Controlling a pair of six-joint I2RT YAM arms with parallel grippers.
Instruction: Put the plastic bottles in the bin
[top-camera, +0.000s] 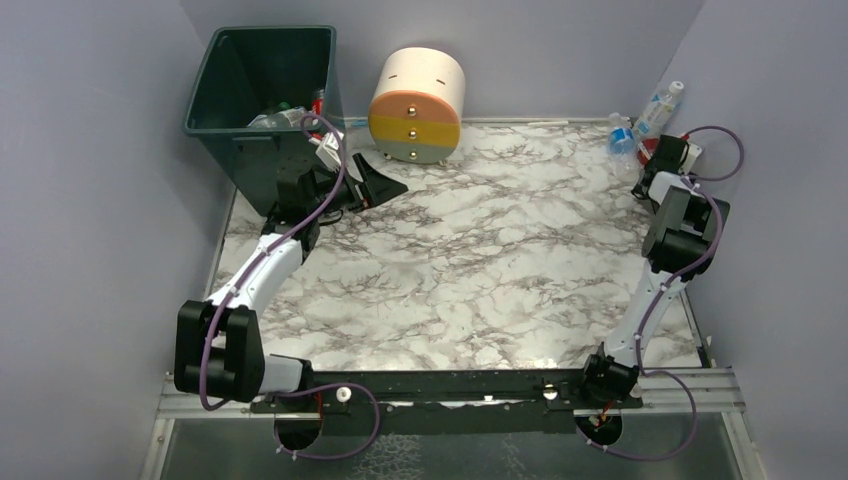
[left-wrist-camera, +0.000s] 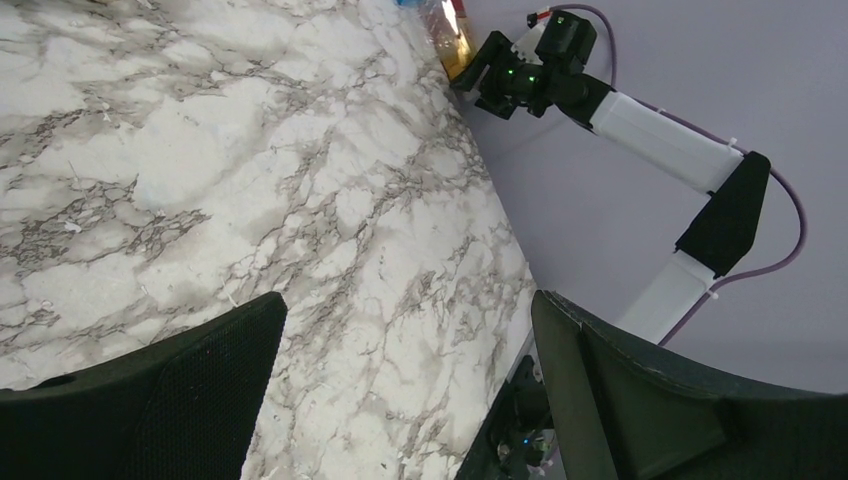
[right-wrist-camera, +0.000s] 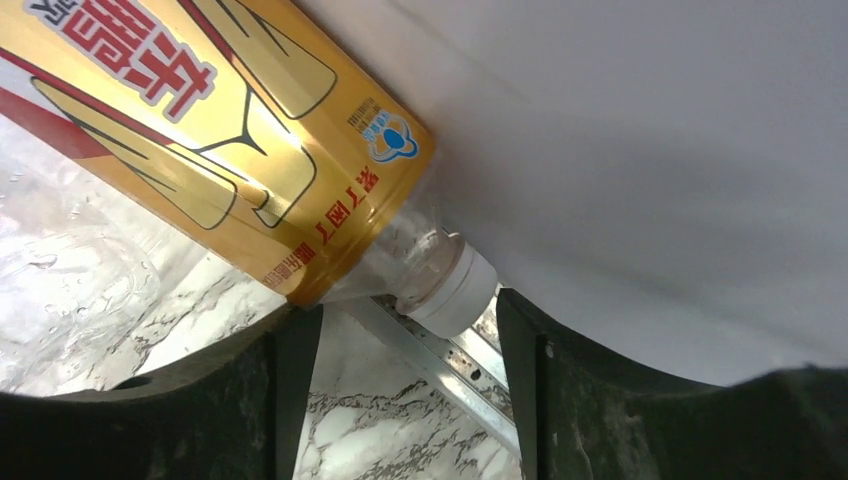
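Note:
A yellow-labelled bottle (right-wrist-camera: 230, 140) lies against the right wall, its white cap (right-wrist-camera: 450, 295) between the fingertips of my open right gripper. Beside it in the back right corner are a clear bottle with blue label (top-camera: 620, 138) and a taller white-capped bottle (top-camera: 660, 108). My left gripper (top-camera: 365, 180) stands open and empty in front of the green bin (top-camera: 260, 60), which holds several bottles and other items.
A round-topped drawer cabinet (top-camera: 415, 100) stands at the back beside the bin. The middle of the marble table (top-camera: 470, 260) is clear. Grey walls bound the back and both sides.

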